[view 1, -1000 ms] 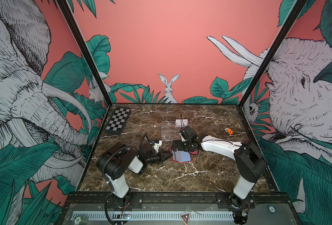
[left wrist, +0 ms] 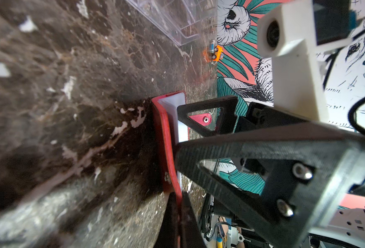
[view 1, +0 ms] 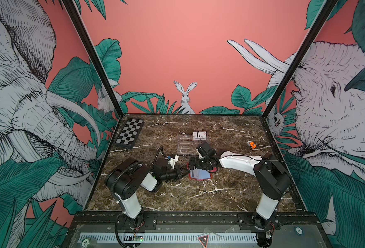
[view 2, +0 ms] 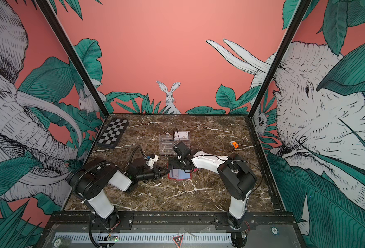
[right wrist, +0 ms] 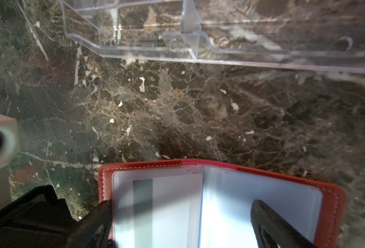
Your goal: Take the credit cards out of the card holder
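The red card holder [right wrist: 337, 206] lies spread open on the table, its clear pockets facing up. A white card with a grey stripe [right wrist: 166, 206] shows in its left half; the right half looks pale blue-white. At the holder's left edge, my left gripper is shut, with the thin red rim between its fingers. My right gripper points down over the holder, fingers wide apart and nothing between them. One of its fingertips is close to the left edge, the other over the right half. In the left wrist view, its black fingers [left wrist: 232, 144] reach down to the pockets.
A clear plastic tray [view 1: 185, 144] stands just behind the holder, with a white box [view 1: 199, 135] at its back right. A checkered board [view 1: 130, 131] lies at the far left and a small orange toy [view 1: 252, 144] at the right. The front table area is clear.
My right arm has shifted slightly left and toward the front over the holder. The left arm and the holder look nearly unchanged.
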